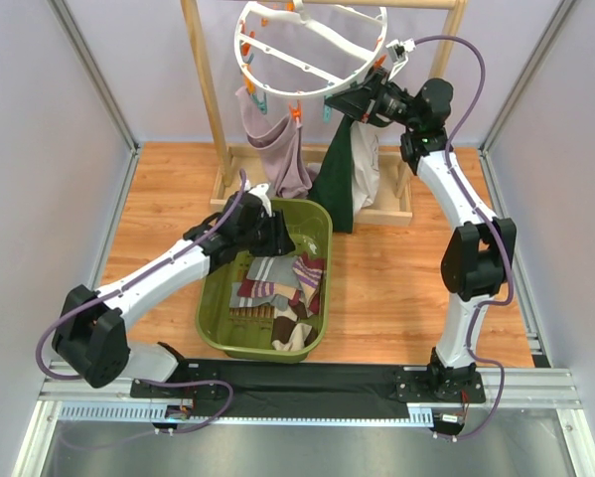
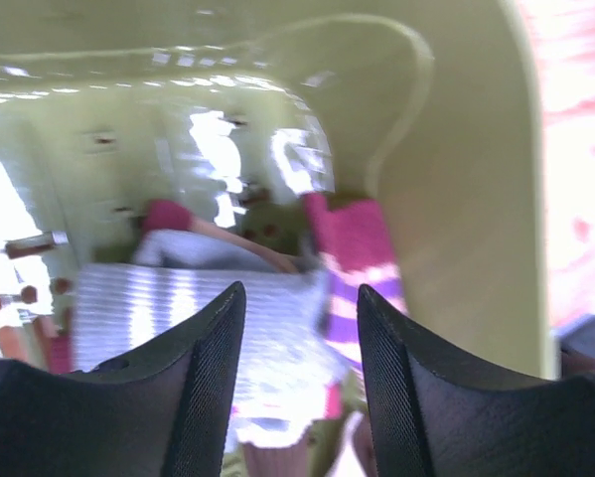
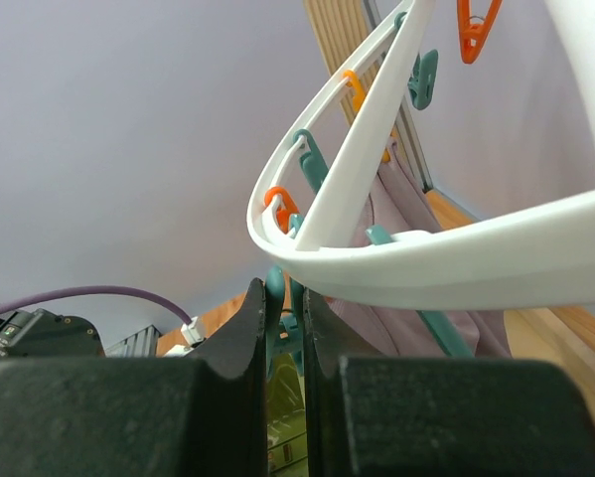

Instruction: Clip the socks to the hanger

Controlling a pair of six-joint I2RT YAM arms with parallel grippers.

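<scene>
My left gripper [image 1: 273, 234] hangs open over the green bin [image 1: 213, 318], above a grey striped sock [image 2: 158, 318] and a maroon-purple striped one [image 1: 307, 278]; nothing is between its fingers. My right gripper [image 1: 347, 102] is at the white hanger's [image 1: 307, 68] right-front rim, its fingers close together on a teal clip [image 3: 274, 288]; how far shut is hard to tell. A dark green sock [image 1: 332, 184] and a white one [image 1: 367, 164] hang below it; a pinkish sock [image 1: 277, 149] hangs from the clips at left.
A wooden stand [image 1: 206, 84] carries the hanger at the back. More socks [image 1: 292, 328] lie at the bin's front. The wooden floor is clear left and right of the bin.
</scene>
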